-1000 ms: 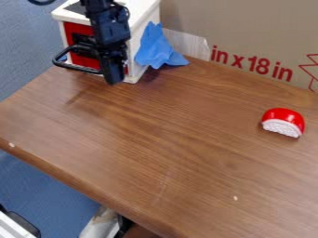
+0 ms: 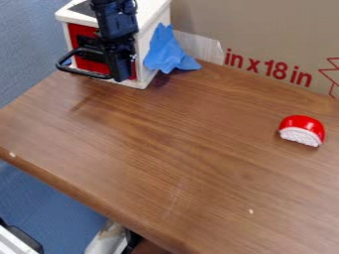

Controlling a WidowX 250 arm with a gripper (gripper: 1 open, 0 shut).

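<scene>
My black gripper [image 2: 117, 62] is at the top left, in front of a white box [image 2: 149, 14] with a red front [image 2: 85, 40]. A black loop-shaped part reaches left across the red front. Whether the fingers are open or shut on something is unclear, as dark parts overlap there.
A blue cloth [image 2: 169, 54] lies against the box's right side. A red and white object [image 2: 302, 129] sits at the right of the wooden table [image 2: 172, 169]. A cardboard panel [image 2: 265, 40] stands behind. The table's middle is clear.
My gripper has shifted slightly since a second ago, at the front of the box. The other things have not moved.
</scene>
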